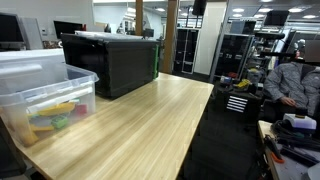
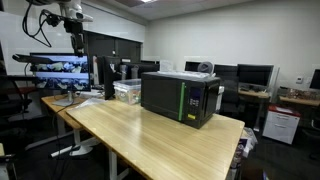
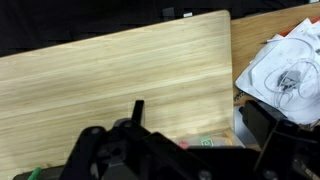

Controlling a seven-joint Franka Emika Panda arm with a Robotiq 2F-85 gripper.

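My gripper hangs high above the wooden table, open with nothing between its fingers; the wrist view looks down on bare tabletop. In exterior view 2 the gripper is at the upper left, well clear of the surface. Only a dark part of it shows at the top edge of exterior view 1. A black microwave stands along the table's far side in that view. Left of it sits a clear plastic bin holding several colourful items, green, yellow and orange among them.
White cables or papers lie at the right in the wrist view. A monitor stands behind the arm in exterior view 2. Most of the tabletop is clear.
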